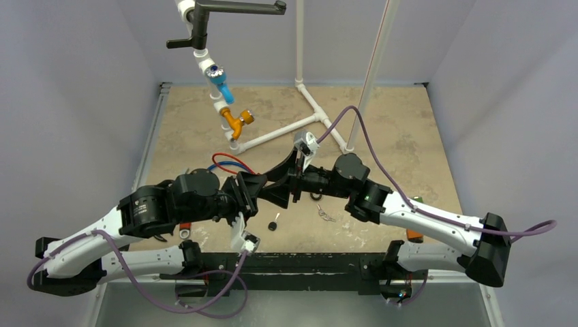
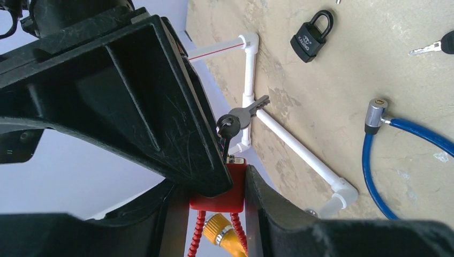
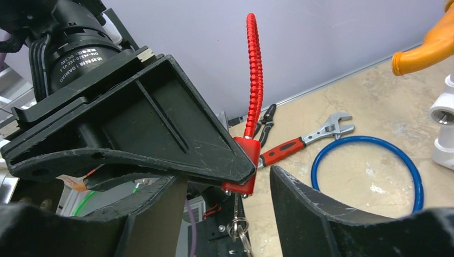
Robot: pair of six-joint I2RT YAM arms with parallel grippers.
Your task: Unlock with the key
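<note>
In the left wrist view, my left gripper is shut on the red body of a cable lock (image 2: 236,181). A grey key (image 2: 247,112) with its ring stands out from the lock's end, its tip seemingly in the keyhole. A black finger of the right gripper crosses in front of the lock there. The right wrist view shows my right gripper open, its fingers spread either side of the red lock (image 3: 247,166). Below the lock hang the keys (image 3: 237,227). From above, both grippers meet and hide the lock body; its red cable (image 1: 234,161) loops behind.
On the board lie a black padlock (image 2: 307,42), a loose black-headed key (image 1: 272,223), a blue cable lock (image 2: 377,114) and a red-handled wrench (image 3: 284,152). White pipes (image 1: 279,131) with an orange tap (image 1: 236,122) stand behind. The board's right side has free room.
</note>
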